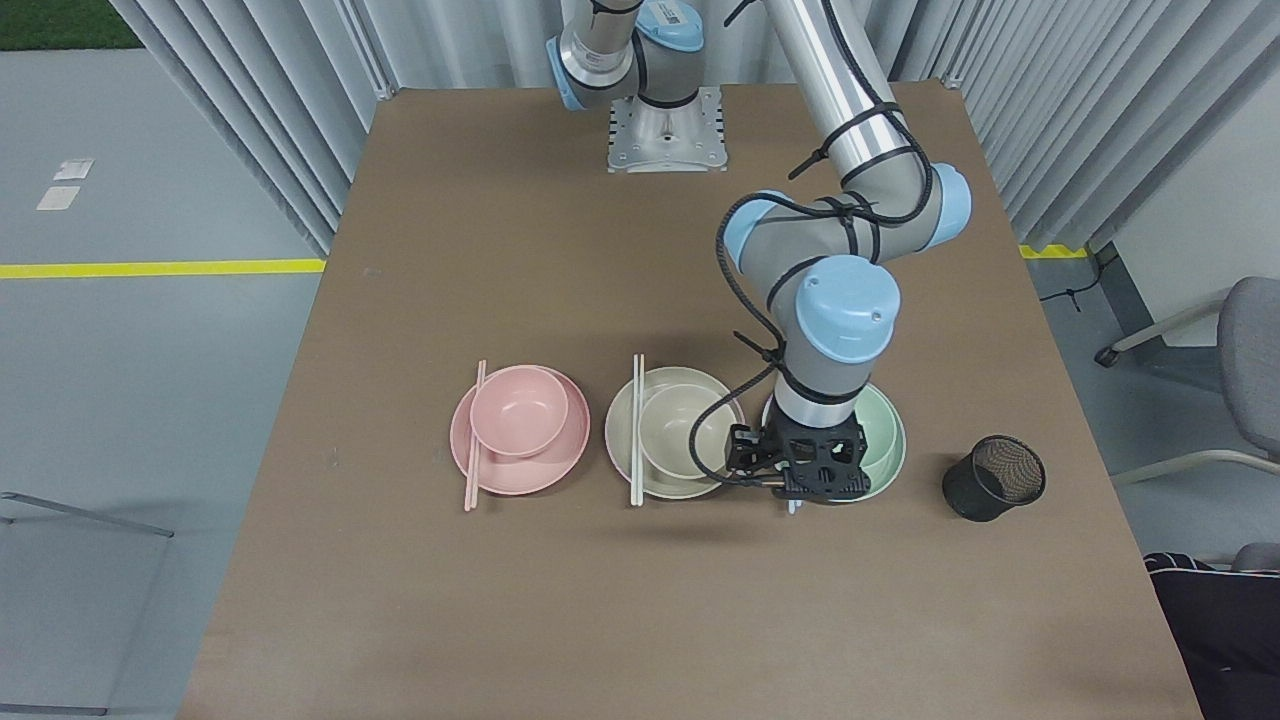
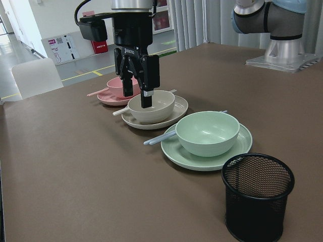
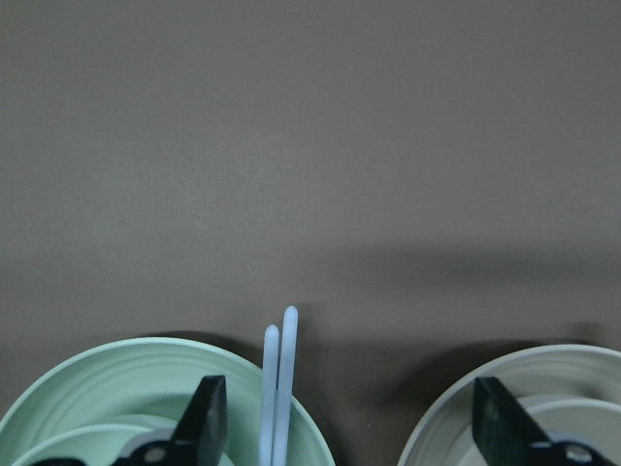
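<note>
My open gripper hangs over the green place setting; in the wrist view its two fingers stand wide apart, with the pale blue chopsticks [image 3: 283, 398] between them below. These lie on the green plate [image 3: 116, 364] beside its bowl [image 2: 207, 132]. In the front view the arm and gripper [image 1: 795, 480] hide much of that setting. Left of it stand a cream plate [image 1: 669, 487] and bowl [image 1: 672, 420] with cream chopsticks [image 1: 637, 428], then a pink plate [image 1: 539, 470] and bowl [image 1: 519, 402] with pink chopsticks [image 1: 471, 462].
A black mesh cup [image 1: 994, 478] stands right of the green setting. The brown table [image 1: 552, 612] is bare in front and behind the plates. My own arm's base [image 2: 283, 55] sits at the back, and a chair [image 1: 1248, 360] is beside the table's right side.
</note>
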